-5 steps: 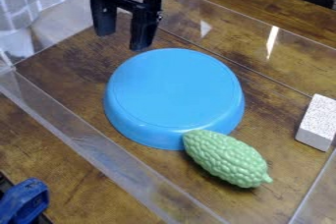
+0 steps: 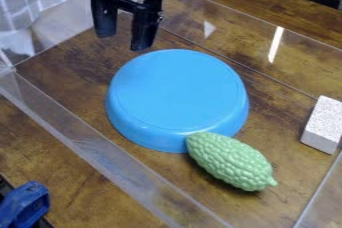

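The black gripper [image 2: 123,30] hangs at the top left above the wooden floor of the bin, its two fingers apart with nothing between them. Just below and right of it lies a round blue upside-down dish or lid [image 2: 175,92]. A green bumpy gourd-like object [image 2: 233,162] lies at the lower edge of the blue piece, touching it.
A white block [image 2: 323,123] lies at the right. Clear walls border the wooden surface [image 2: 80,92], with crumpled clear plastic at the upper left. A blue object [image 2: 20,204] sits outside at the bottom left. Bare wood is free left of the dish and at the back.
The gripper has shifted very slightly since about a second ago; the objects on the surface stand where they were.
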